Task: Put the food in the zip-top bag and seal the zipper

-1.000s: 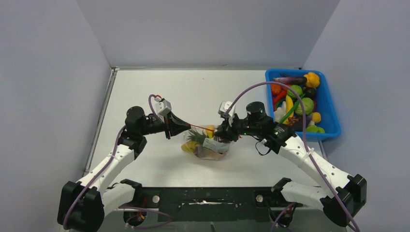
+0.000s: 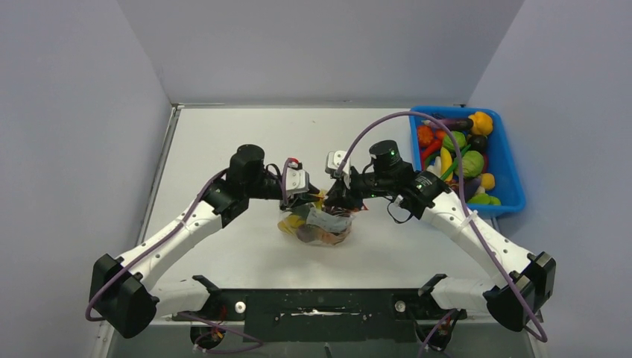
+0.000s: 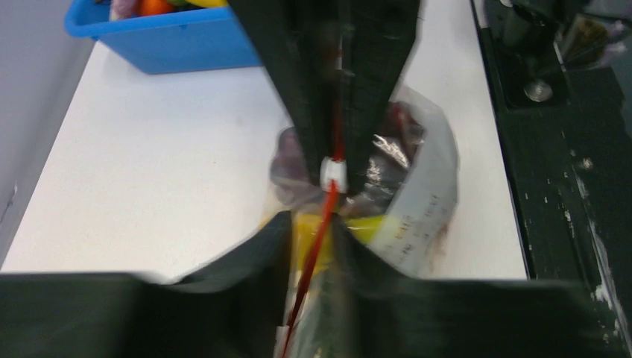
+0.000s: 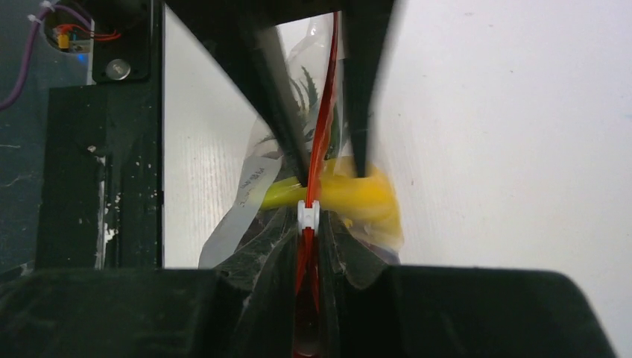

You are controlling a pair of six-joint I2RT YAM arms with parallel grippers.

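A clear zip top bag [image 2: 326, 224] lies on the table with food inside, including yellow pieces [image 4: 365, 195] and dark ones. Its red zipper strip [image 4: 322, 134] runs upright between both grippers. A white slider [image 4: 308, 216] sits on that strip, with my right gripper shut on it. Facing it from the other side, my left gripper stands part open around the red strip, a gap showing between its fingers. Seen from the right wrist, the left fingers [image 4: 360, 149] straddle the strip just past the slider. From above, the arms hide the zipper's middle.
A blue bin [image 2: 514, 198] full of toy vegetables stands at the right edge of the table. The white table [image 2: 223, 134] is otherwise clear behind and to either side of the bag. Both grippers nearly touch over the bag.
My left gripper has come right along the zipper, from the bag's left end to close beside the right gripper. The right arm has shifted slightly left.
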